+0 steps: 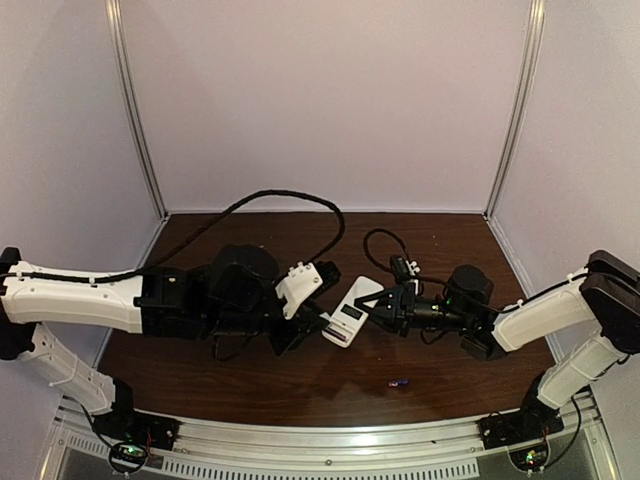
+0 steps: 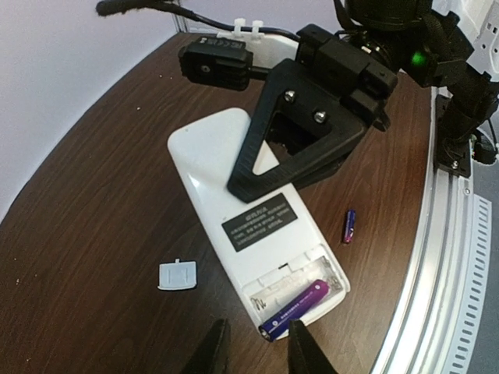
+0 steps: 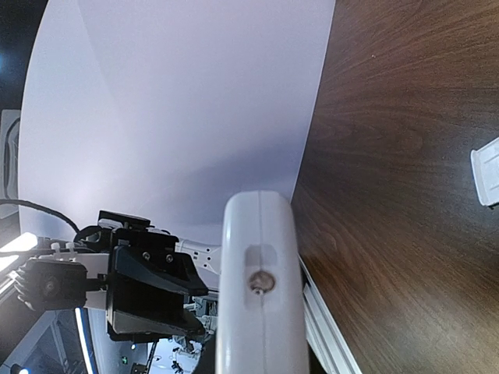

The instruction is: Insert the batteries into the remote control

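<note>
The white remote control [image 2: 210,179] is held up by my right gripper, shut on its body. Its battery bay is uncovered, with one purple battery [image 2: 292,312] lying in it, slightly askew. My left gripper is part open just below the bay, fingertips close to that battery, nothing visible between them. In the right wrist view the remote's end [image 3: 261,234] fills the lower middle. A second purple battery [image 2: 349,226] lies on the table, also small in the top view [image 1: 398,382].
The white battery cover [image 2: 178,275] lies loose on the dark table [image 2: 101,234]. An aluminium rail [image 1: 330,425] runs along the front edge. The back of the table is clear.
</note>
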